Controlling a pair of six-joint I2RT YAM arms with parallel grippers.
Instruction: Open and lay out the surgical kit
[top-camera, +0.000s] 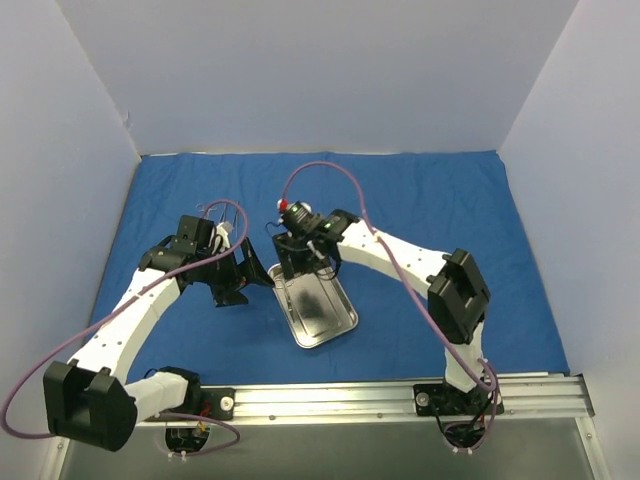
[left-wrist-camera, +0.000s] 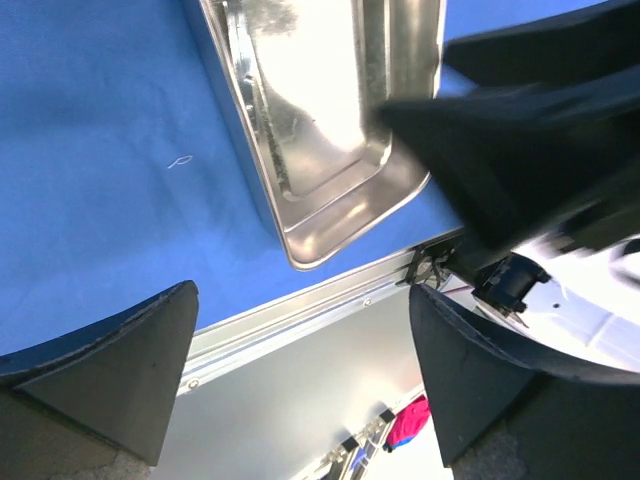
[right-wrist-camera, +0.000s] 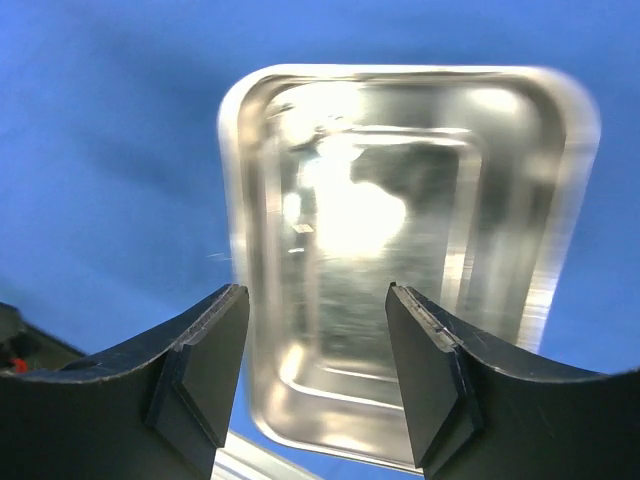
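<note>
A steel tray (top-camera: 320, 310) lies on the blue cloth at centre front; a slender metal item (left-wrist-camera: 250, 95) lies along its inner side. My left gripper hangs just left of the tray, its fingers apart with nothing seen between them. My right gripper is open above the tray, nothing between its fingers; the tray is blurred in the right wrist view. Several thin instruments (top-camera: 228, 210) lie at the back left, partly hidden behind the left arm.
The blue cloth (top-camera: 440, 200) is otherwise clear at back and right. Walls enclose three sides. A metal rail (top-camera: 320, 394) runs along the front edge. A hose loops over each arm.
</note>
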